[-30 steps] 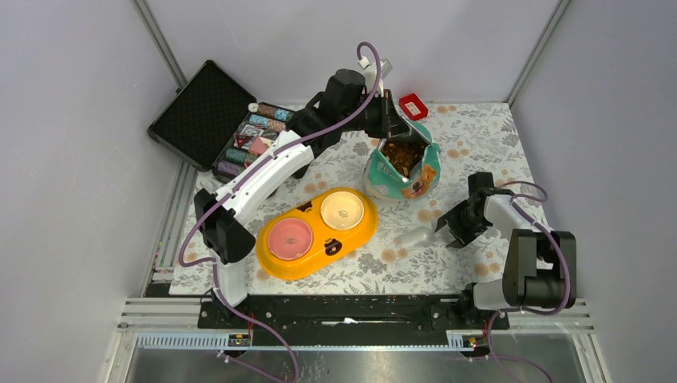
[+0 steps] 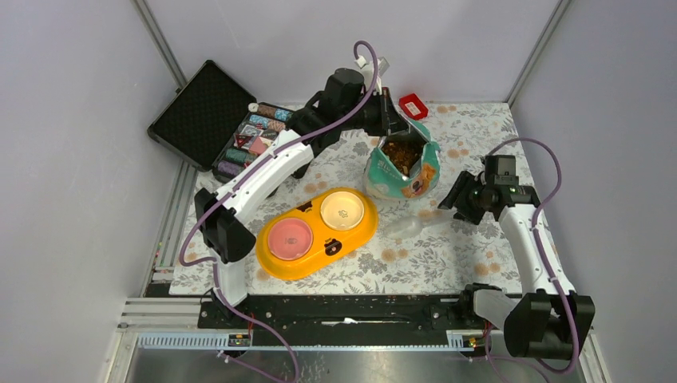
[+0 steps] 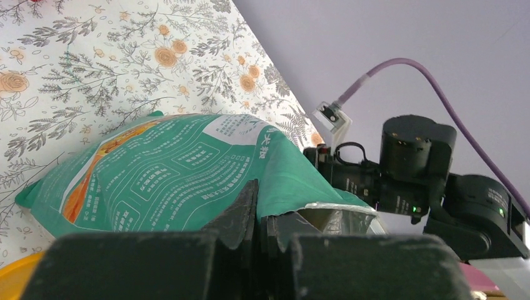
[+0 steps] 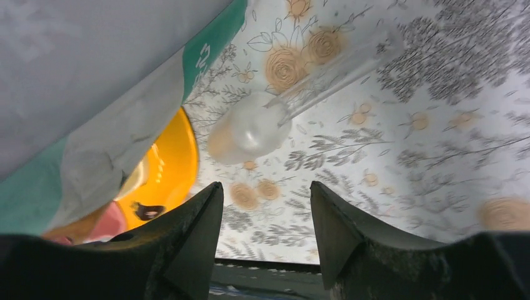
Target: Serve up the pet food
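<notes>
The teal pet food bag [image 2: 383, 179] stands at mid-table with its mouth spread and brown kibble [image 2: 405, 154] inside. My left gripper is shut on the rim of this bag. A clear scoop [image 2: 405, 227] lies flat on the cloth, its handle towards the right. Above the handle end, my right gripper [image 2: 452, 201] is open; in the right wrist view nothing is between its fingers, and the whole scoop [image 4: 250, 131] lies beyond them. Left of the scoop is the yellow feeder [image 2: 315, 264], with a pink bowl [image 2: 290, 238] and a cream bowl [image 2: 342, 210].
A small red box [image 2: 413, 106] sits behind the bag. At the back left, an open black case [image 2: 203, 116] holds several rolls and other items. Bare patterned cloth [image 2: 431, 271] lies in front of the scoop and to the right.
The scoop has shifted slightly left, out of my right gripper's fingers. That gripper has drawn up and away from the handle. The left arm and bag hold still.
</notes>
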